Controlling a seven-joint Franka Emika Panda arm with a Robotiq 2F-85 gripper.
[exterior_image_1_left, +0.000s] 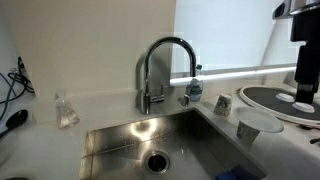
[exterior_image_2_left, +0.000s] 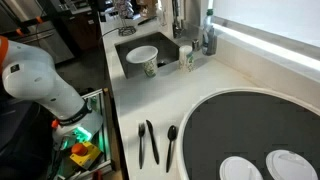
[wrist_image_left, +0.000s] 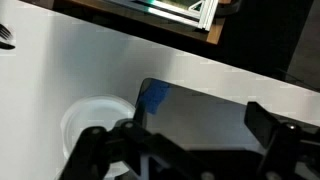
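My gripper is open in the wrist view, its two black fingers spread wide with nothing between them. Below it are the metal sink (wrist_image_left: 215, 125) and, at the sink's corner, a blue cloth or sponge (wrist_image_left: 153, 95). A white bowl (wrist_image_left: 88, 128) lies to the left, partly covered by the left finger. From the first exterior view, the same bowl (exterior_image_1_left: 258, 122) stands on the counter right of the sink, and a dark part of the arm (exterior_image_1_left: 307, 55) hangs at the upper right. The fingertips are not clear in either exterior view.
A tall faucet (exterior_image_1_left: 150, 75) rises behind the sink, with a bottle (exterior_image_1_left: 195, 87) and a patterned cup (exterior_image_1_left: 223, 105) nearby. A fork (exterior_image_2_left: 142, 145), knife (exterior_image_2_left: 152, 142) and spoon (exterior_image_2_left: 171, 145) lie on the counter. White plates (exterior_image_2_left: 240, 168) rest on a dark round surface (exterior_image_2_left: 250, 115). Mid-counter is clear.
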